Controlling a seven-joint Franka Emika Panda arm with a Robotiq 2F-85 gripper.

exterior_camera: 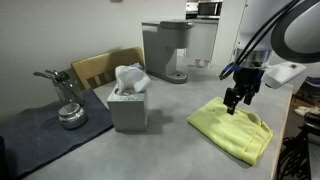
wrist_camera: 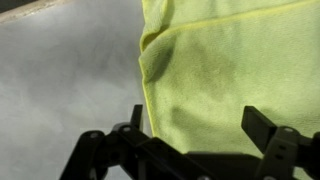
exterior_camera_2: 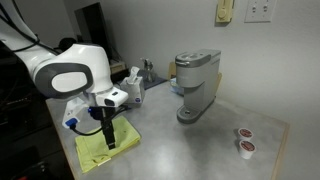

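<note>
A yellow-green cloth [exterior_camera: 230,131] lies spread on the table, one corner folded over. In the wrist view the cloth [wrist_camera: 230,75] fills the right side, its near edge running down between my fingers and a fold showing at the top. My gripper [exterior_camera: 238,105] hangs just above the cloth, fingers pointing down and apart. From the second exterior view, the gripper [exterior_camera_2: 108,138] is over the cloth [exterior_camera_2: 100,150] too. Its fingers are open and nothing is gripped. Whether the fingertips touch the fabric cannot be told.
A grey coffee machine [exterior_camera_2: 197,85] stands behind. Two small white pods [exterior_camera_2: 246,142] sit at the right. A grey box with white tissue [exterior_camera: 130,105] and a glass jar and utensils [exterior_camera: 70,105] on a dark mat are at the left. Mid-table is bare.
</note>
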